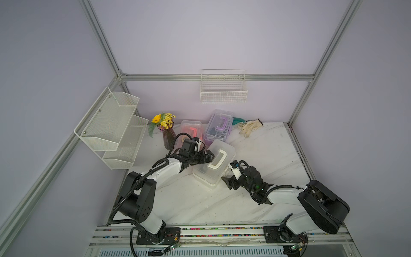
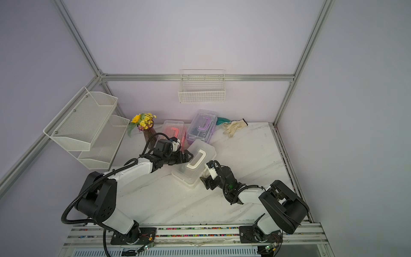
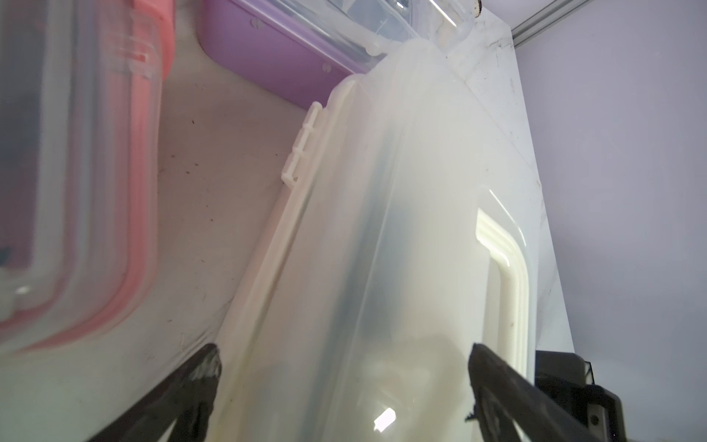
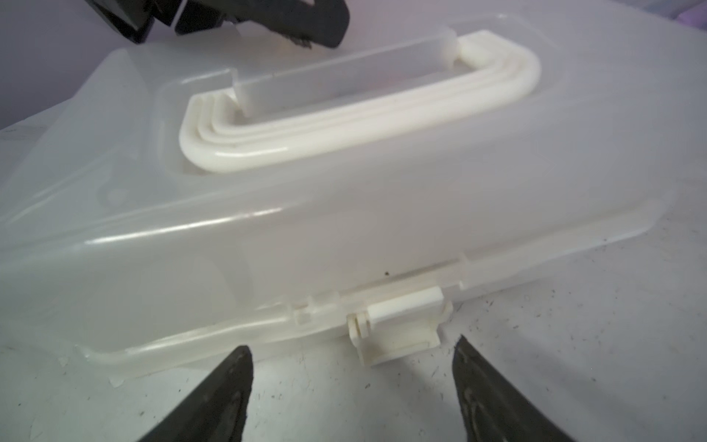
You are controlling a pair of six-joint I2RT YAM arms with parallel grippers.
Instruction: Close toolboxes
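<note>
A translucent white toolbox (image 1: 210,170) lies with its lid down between my grippers, its white handle (image 4: 361,121) flat on top. My left gripper is open above its left part. My right gripper stands part open at the near right side, its fingertips just short of a white latch (image 4: 394,331) that hangs on the box's lower rim; nothing shows between them. Behind stand a pink toolbox (image 2: 172,128) and a purple toolbox (image 2: 201,126), both with lids down. Whether their latches are fastened cannot be told.
A vase with flowers (image 1: 168,139) stands at the back left, gloves (image 1: 250,127) at the back right. Wire shelves (image 1: 109,128) hang on the left wall and a basket (image 1: 222,96) on the back wall. The table's right part is otherwise clear.
</note>
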